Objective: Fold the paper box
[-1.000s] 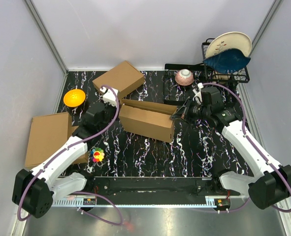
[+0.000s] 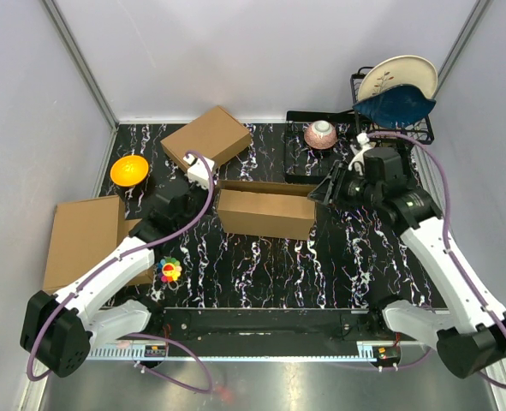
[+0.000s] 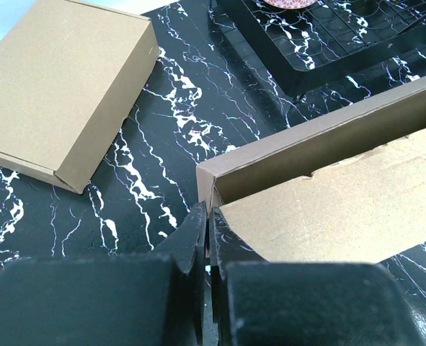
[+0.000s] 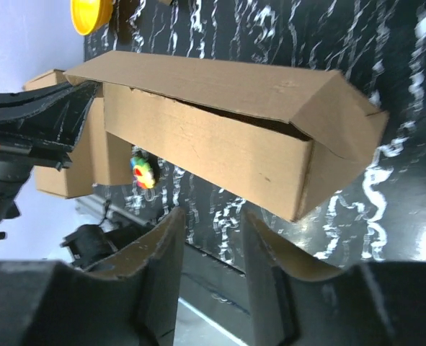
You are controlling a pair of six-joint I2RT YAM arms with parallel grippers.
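Note:
The brown paper box [image 2: 265,224] stands mid-table, long and narrow, with a gap along its top. In the left wrist view, its broad flap [image 3: 342,209] slopes beside the open slot. My left gripper is shut on the thin cardboard at the box's left end corner. At the other end, my right gripper [image 2: 321,192] hangs beside the box's upper right corner. Its fingers [image 4: 171,234] are apart in the right wrist view, nothing between them. From there the end flap [image 4: 353,119] sticks out, folded at an angle; the box's inside is mostly hidden.
A closed flat carton [image 2: 205,137] lies behind, and more cardboard [image 2: 81,240] is at the left. A yellow bowl [image 2: 129,170] and a flower toy [image 2: 169,270] sit near the left arm. A dish rack [image 2: 300,158] stands at back right. Front table is clear.
The box has turned and shifted slightly right, now lying straighter, with my left gripper moving along at its corner. My right gripper has opened and drawn off to the right, away from the box.

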